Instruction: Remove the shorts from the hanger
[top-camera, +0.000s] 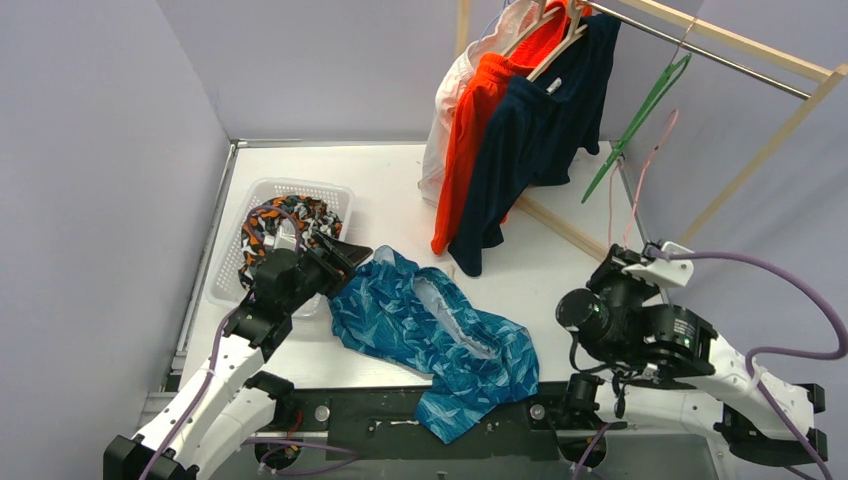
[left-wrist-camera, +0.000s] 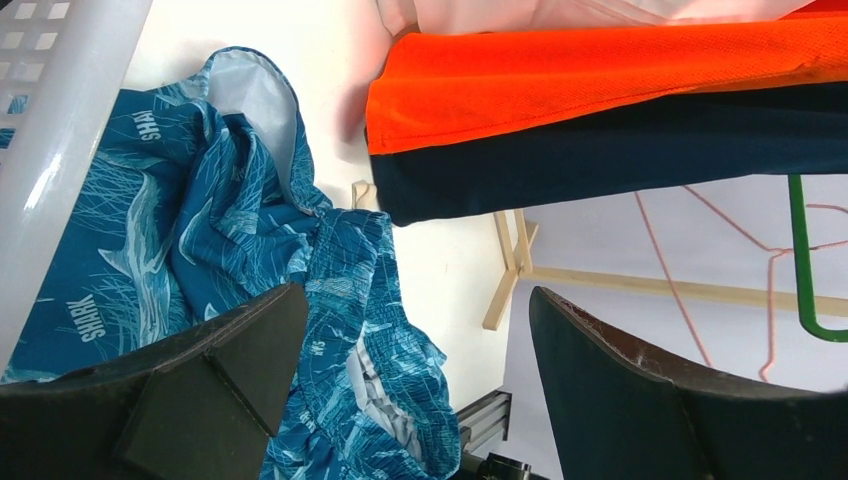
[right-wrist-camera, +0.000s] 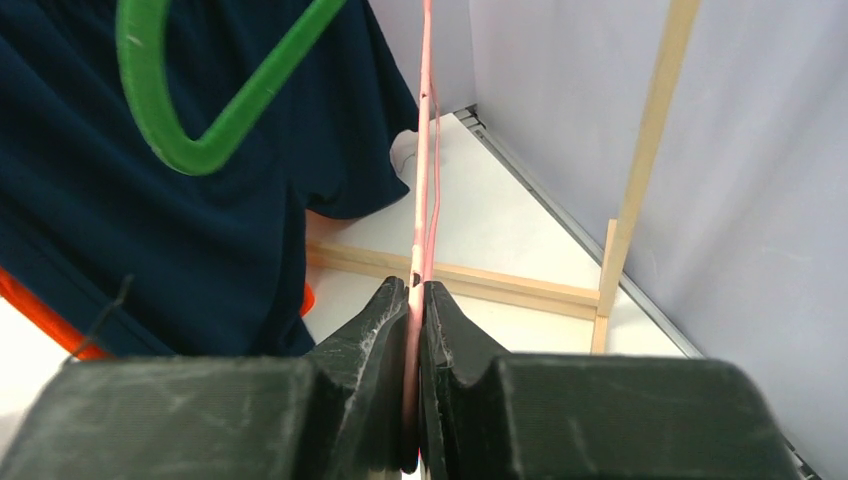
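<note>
The blue patterned shorts (top-camera: 430, 320) lie spread on the white table, one end hanging over its front edge. No hanger shows on them. My left gripper (top-camera: 350, 265) stands open beside the basket, over the shorts' upper left end; in the left wrist view the shorts (left-wrist-camera: 250, 230) lie below its fingers (left-wrist-camera: 255, 350). At the right, my right gripper is shut on a thin pink hanger (right-wrist-camera: 421, 180), which rises from between its fingertips. Nearby a green hanger (top-camera: 640, 120) dangles bare from the rail.
A white basket (top-camera: 345, 205) holding dark patterned cloth stands at the left. Navy (top-camera: 520, 140), orange (top-camera: 475, 130) and pale garments (top-camera: 440, 145) hang from the rail (top-camera: 720, 60). A wooden frame post (top-camera: 745, 170) stands at the right.
</note>
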